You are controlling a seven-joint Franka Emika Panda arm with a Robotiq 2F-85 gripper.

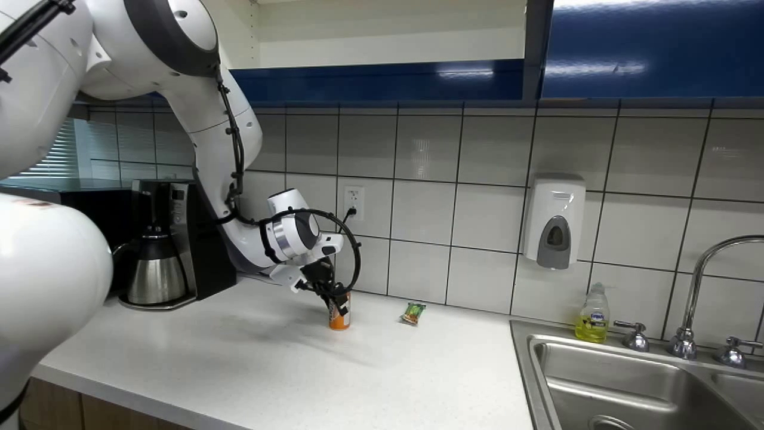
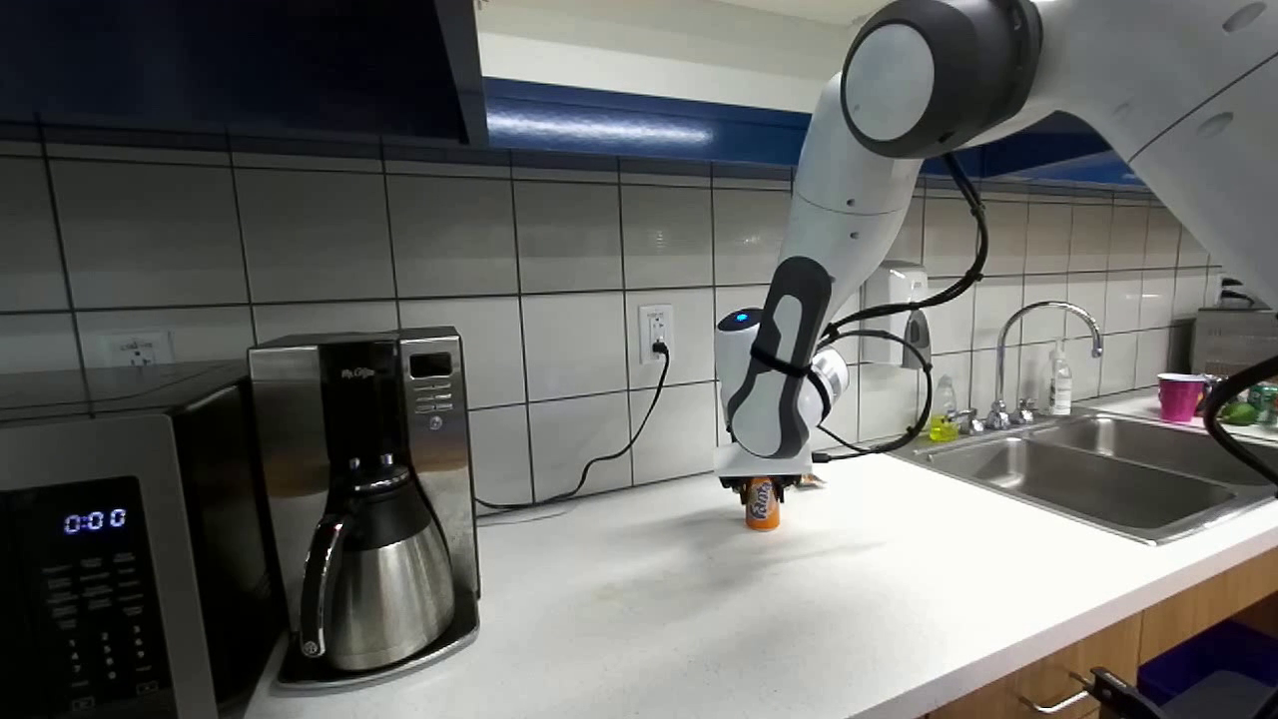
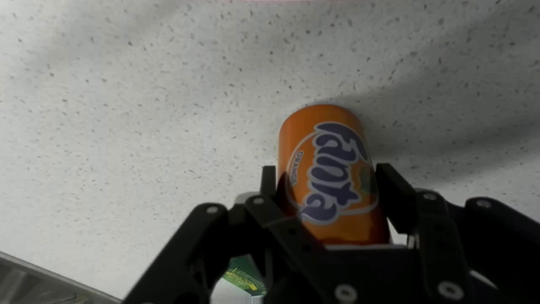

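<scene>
An orange Fanta can [image 3: 329, 167] fills the space between my two black fingers in the wrist view, one pressed to each side. My gripper is shut on it. In exterior view 1 the can [image 1: 340, 319] looks upright at or very near the countertop, its upper part covered by the gripper [image 1: 339, 304]. Exterior view 2 shows the can [image 2: 762, 504] below the gripper [image 2: 762, 483], label outward. Whether its base touches the counter cannot be told for certain.
A green snack packet [image 1: 413, 313] lies to the can's right. Further right are the sink [image 1: 609, 372] and dish soap [image 1: 592, 315]. The coffee maker [image 2: 371, 503] and microwave [image 2: 108, 539] stand at the left. The front counter [image 1: 286, 372] is clear.
</scene>
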